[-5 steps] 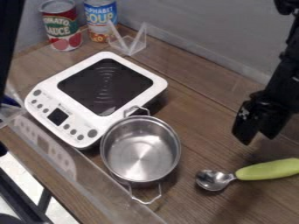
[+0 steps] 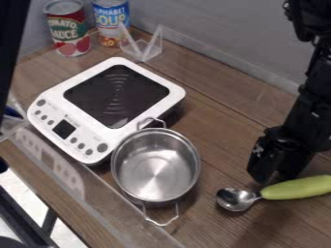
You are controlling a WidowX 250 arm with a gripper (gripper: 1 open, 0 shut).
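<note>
My black gripper hangs low at the right, just above a spoon with a long yellow-green handle lying on the wooden counter. Its fingers are open and hover over the part where the metal meets the handle; whether they straddle it is hard to tell. A steel pot with two handles stands left of the spoon.
A white induction cooktop sits behind and left of the pot. A tomato sauce can and an alphabet soup can stand at the back left, beside a clear plastic piece. Bare counter lies in the middle back.
My gripper has come down toward the spoon, after shifting slightly left. The spoon, pot and cooktop have not moved.
</note>
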